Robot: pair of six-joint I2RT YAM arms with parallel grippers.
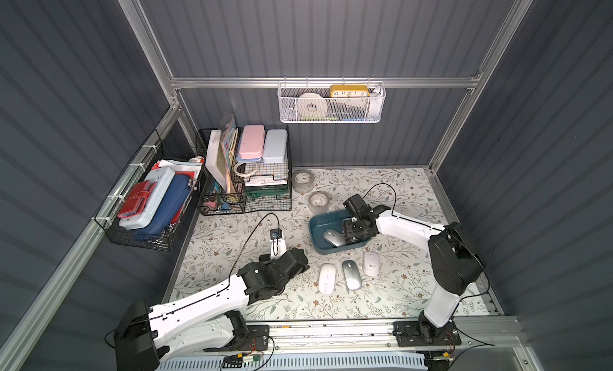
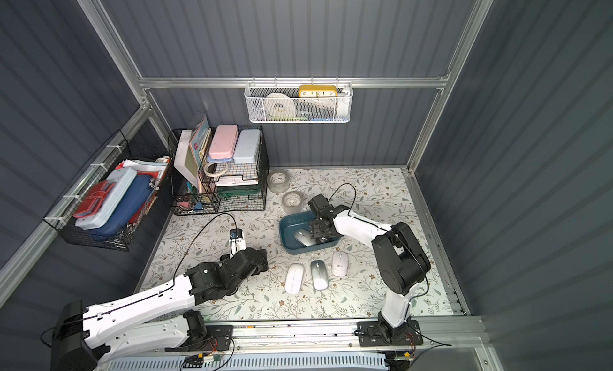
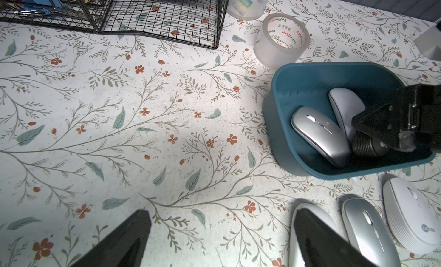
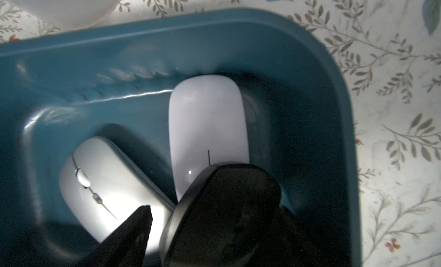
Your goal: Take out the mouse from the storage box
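In the right wrist view a black mouse (image 4: pixel 220 216) lies in the blue storage box (image 4: pixel 349 175), partly over the end of a white mouse (image 4: pixel 209 115). A silver mouse (image 4: pixel 110 188) is at its left. My right gripper is open inside the box, its fingers (image 4: pixel 131 239) on either side of the black mouse; the far finger is mostly lost in shadow. Whether they touch it I cannot tell. My left gripper hangs open and empty over bare table, left of the box.
In front of the box rest a white mouse (image 1: pixel 327 278), a grey mouse (image 1: pixel 351 274) and another white mouse (image 1: pixel 371 263). Tape rolls (image 1: pixel 318 201) stand behind it. A black wire rack (image 1: pixel 245 201) fills the back left. Table in front of that rack is clear.
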